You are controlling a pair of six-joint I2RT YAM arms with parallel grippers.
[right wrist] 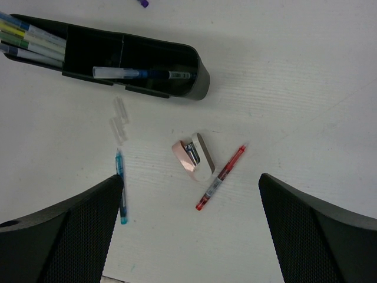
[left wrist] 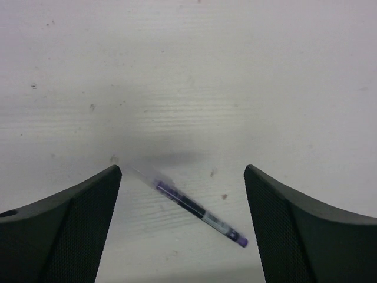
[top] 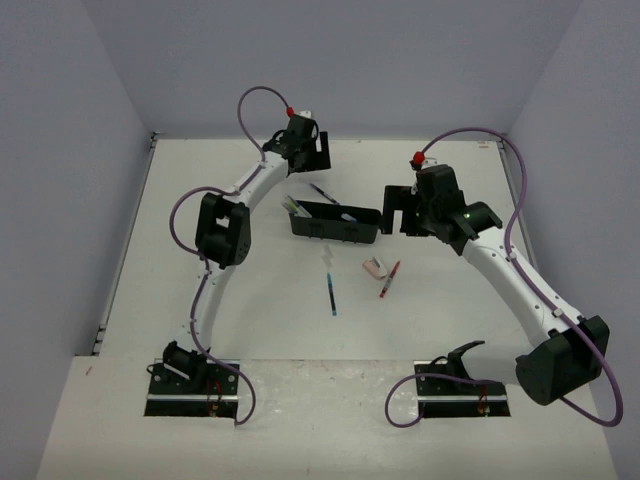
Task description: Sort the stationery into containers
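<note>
Behind the black divided container (top: 335, 228), a dark pen with a purple end (left wrist: 203, 216) lies loose on the table. My left gripper (top: 325, 150) is open above the table beyond that pen, its fingers empty. Just right of the container, my right gripper (top: 392, 210) hangs open and holds nothing. On the near side lie a blue pen (right wrist: 122, 187), a red pen (right wrist: 221, 176) and a pink-and-white item (right wrist: 194, 157), perhaps a stapler or tape dispenser. Several pens (right wrist: 32, 40) fill the container's left end; a dark-blue marker (right wrist: 144, 73) lies in its right part.
Two small clear pieces (right wrist: 119, 119) lie between the container and the blue pen. Open table stretches to the left and right of these things. Grey walls close in the sides and back.
</note>
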